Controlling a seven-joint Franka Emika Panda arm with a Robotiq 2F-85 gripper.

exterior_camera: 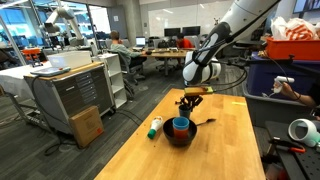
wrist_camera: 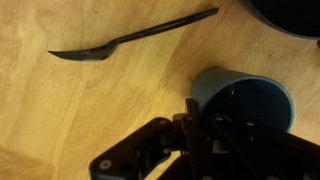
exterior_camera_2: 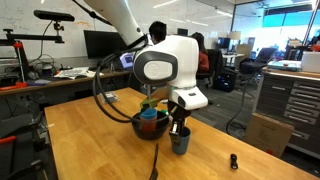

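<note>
A dark grey cup [wrist_camera: 250, 100] stands upright on the wooden table, seen from above in the wrist view; exterior view 2 shows the same cup [exterior_camera_2: 180, 144] just in front of the bowl. My gripper is low over the cup's near rim, its fingers nearly shut. From exterior view 2 the gripper [exterior_camera_2: 178, 128] comes down at the mouth of the cup. The cup rests on the table. Whether the fingers touch the rim is hard to make out.
A black bowl [exterior_camera: 180, 140] beside the cup holds a blue cup [exterior_camera: 181, 124] and something red. A black fork-like utensil [wrist_camera: 130, 38] lies nearby. A white and green bottle [exterior_camera: 154, 127] lies on its side past the bowl. Much of the near table is clear.
</note>
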